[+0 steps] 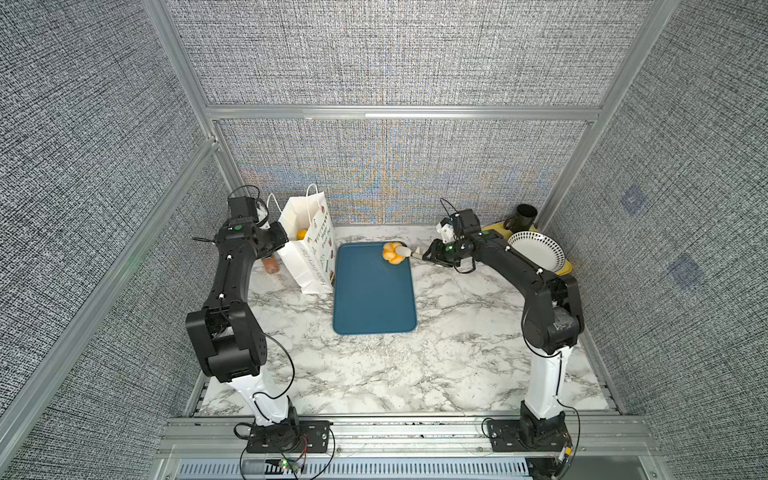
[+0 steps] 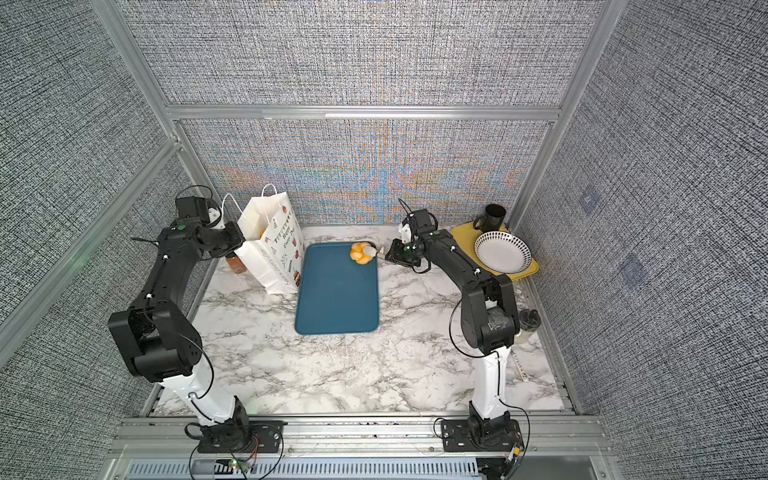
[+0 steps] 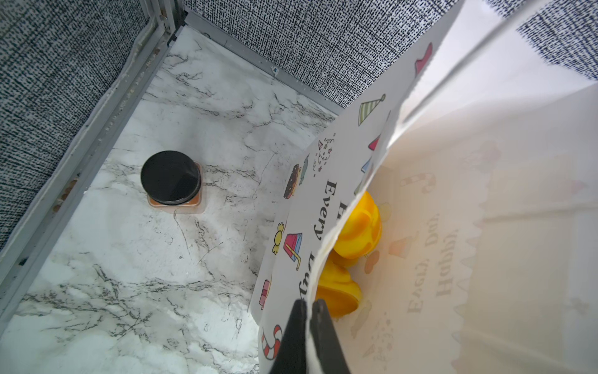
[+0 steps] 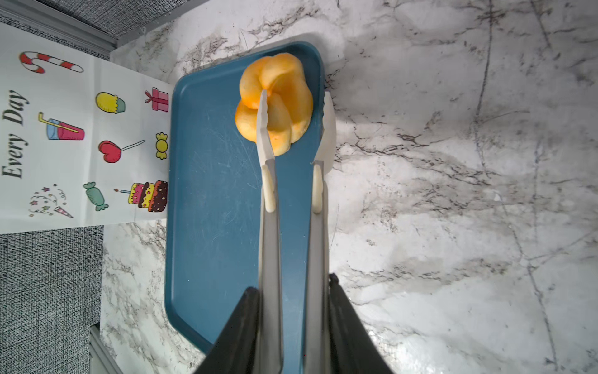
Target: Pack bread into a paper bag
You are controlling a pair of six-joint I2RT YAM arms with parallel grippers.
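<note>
A white paper bag [image 1: 307,254] stands at the tray's left, its top open. My left gripper is shut on the bag's rim. Inside, yellow-orange bread [image 3: 359,227] shows in the left wrist view. One knotted orange bread [image 4: 291,93] lies in the far right corner of the blue tray [image 1: 374,300]. Between the black fingers of my right gripper is a pair of tongs [image 4: 269,243], their arms apart. The left tip overlaps the bread from above and the right tip is over the tray's edge; contact cannot be told.
A jar with a black lid [image 3: 171,177] stands left of the bag. At the far right a black mug [image 1: 521,216] and a white plate [image 1: 537,252] rest on a yellow mat [image 1: 497,228]. The marble table [image 1: 376,376] in front is clear.
</note>
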